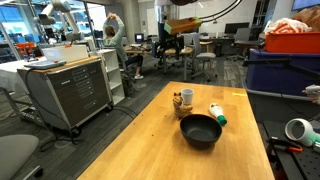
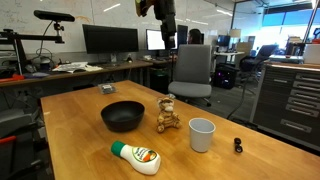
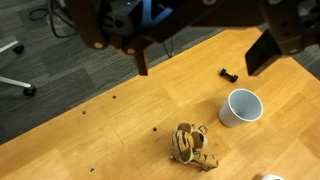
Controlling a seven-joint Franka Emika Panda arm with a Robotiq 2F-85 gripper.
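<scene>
High above the table, my gripper stands open, its dark fingers wide apart with nothing between them. In the wrist view a striped plush tiger lies lower down, beside a white cup. Exterior view 2 has the plush tiger sitting between the black bowl and the upright white cup. A white bottle with a green cap lies on its side in front of them. No object touches the gripper.
A small black item rests on the wooden table beyond the cup. Much of the tabletop is bare. A grey chair and a drawer cabinet stand off the table.
</scene>
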